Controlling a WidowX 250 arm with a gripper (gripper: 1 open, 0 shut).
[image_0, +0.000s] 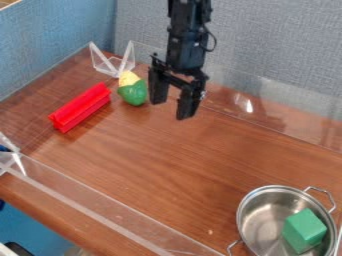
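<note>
My black gripper (175, 92) hangs over the back middle of the wooden table, open, with nothing seen between its fingers. Just left of it, a green object (134, 92) with a yellow piece (127, 78) behind it sits on the table. A red bar (80, 108) lies further left. A steel pot (262, 220) at the front right holds a green block (303, 231).
Clear plastic triangular pieces (103, 60) stand at the back left, and a blue wall (34, 45) borders the left side. The middle of the table (187, 170) is clear.
</note>
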